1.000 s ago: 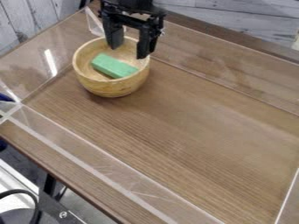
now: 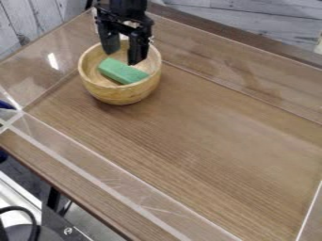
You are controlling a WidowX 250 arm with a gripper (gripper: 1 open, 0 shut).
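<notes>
A wooden bowl (image 2: pixel 120 93) sits on the table at the upper left of the camera view, holding a green block (image 2: pixel 120 72). The black gripper (image 2: pixel 123 47) hangs over the back of the bowl, above and behind the block, open, with its fingers apart from the block.
Bare wooden table (image 2: pixel 201 160) fills the front and right. A pale plank wall runs along the back. A black cable lies at the lower left corner.
The gripper has moved left, from over the bowl's right side to nearer its middle. The bowl and green block look almost unmoved.
</notes>
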